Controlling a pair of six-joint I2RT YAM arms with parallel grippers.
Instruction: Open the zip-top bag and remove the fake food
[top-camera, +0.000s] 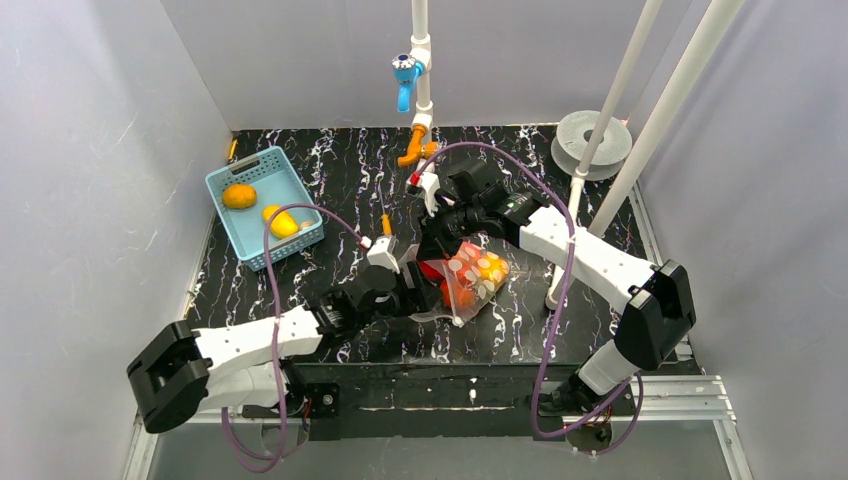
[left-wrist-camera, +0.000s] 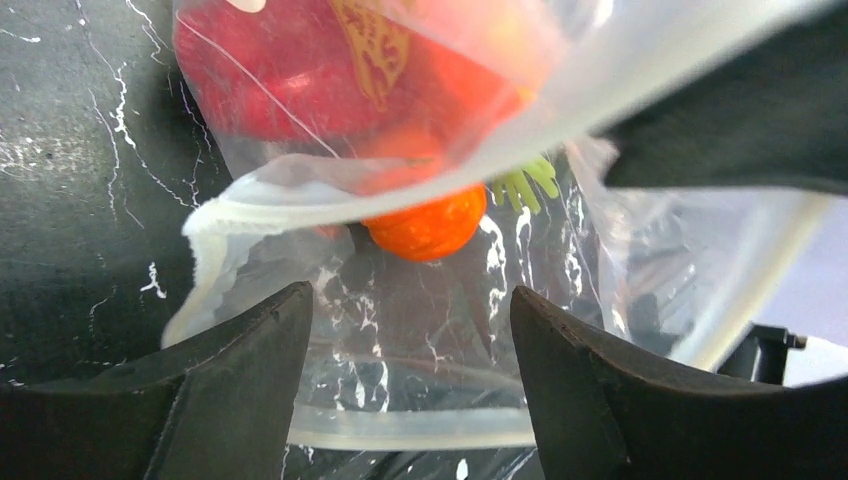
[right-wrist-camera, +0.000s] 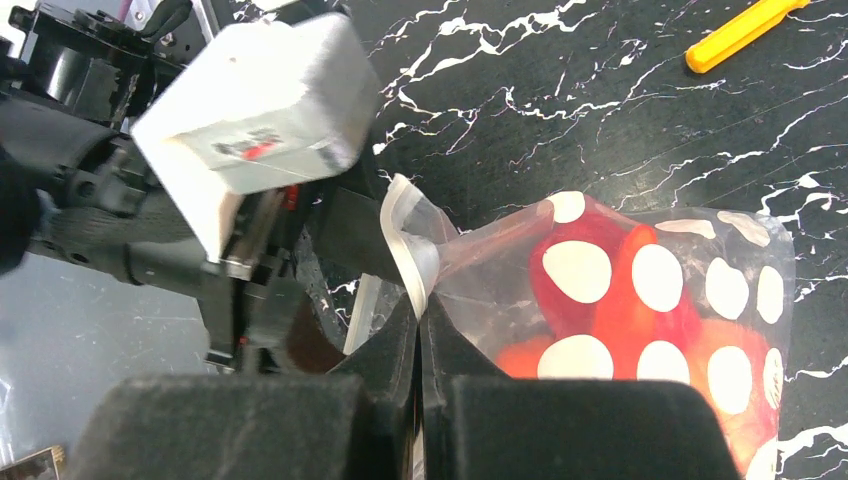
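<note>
The clear zip top bag with white dots (top-camera: 488, 290) lies on the dark marbled counter, its mouth turned left. Inside it are a red piece of food (left-wrist-camera: 290, 75) and an orange piece (left-wrist-camera: 430, 225); a bit of green (left-wrist-camera: 525, 185) shows beside them. My left gripper is open at the bag's mouth, fingers spread, with nothing between them; the orange piece lies beyond the tips. In the right wrist view, my right gripper is shut on the upper edge of the bag's mouth, which stands raised (right-wrist-camera: 410, 240).
At the back left, a light blue basket (top-camera: 233, 232) holds yellow and orange food pieces. An orange-handled tool (top-camera: 386, 225) lies behind the bag. White pipes with a blue valve (top-camera: 405, 80) rise at the back, and a grey spool (top-camera: 578, 128) stands at the back right.
</note>
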